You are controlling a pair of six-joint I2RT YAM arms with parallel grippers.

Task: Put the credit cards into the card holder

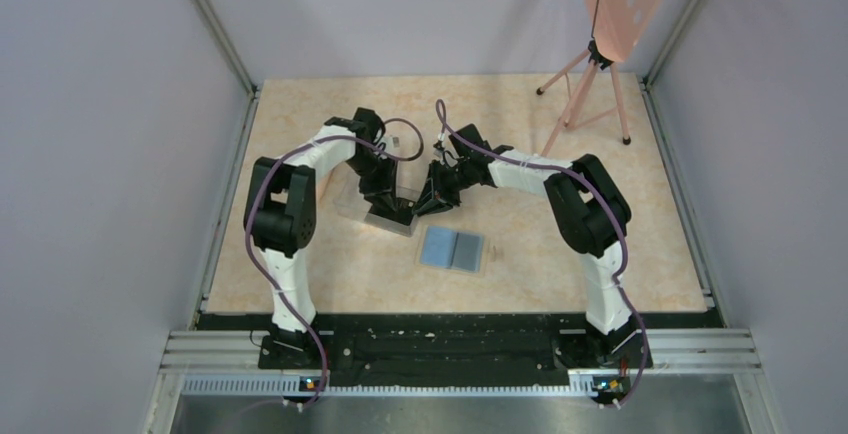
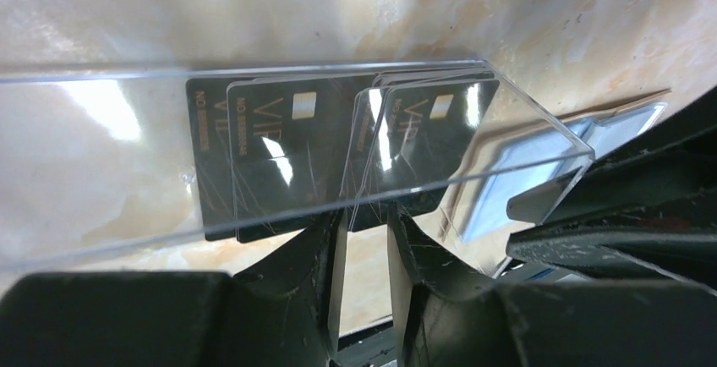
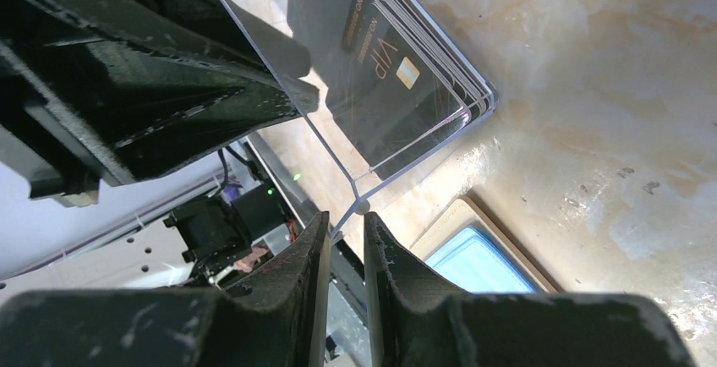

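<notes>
Several black VIP cards (image 2: 287, 147) lie overlapping in a clear box (image 2: 550, 117); in the left wrist view they form two fanned groups. My left gripper is open by the near wall of the box, its fingertips by the lower edges of the cards, nothing seen held. At the box's right corner, my right gripper has a gap between its fingers, with the clear corner edge running down between them; it does not look clamped. The card holder (image 1: 451, 250), with blue and grey-blue panels on a tan base, lies front right of the box.
A pink tripod stand (image 1: 590, 79) occupies the back right of the table. Both grippers are close together over the box. Bare tabletop (image 1: 580, 279) lies right of the card holder, and the front left is clear.
</notes>
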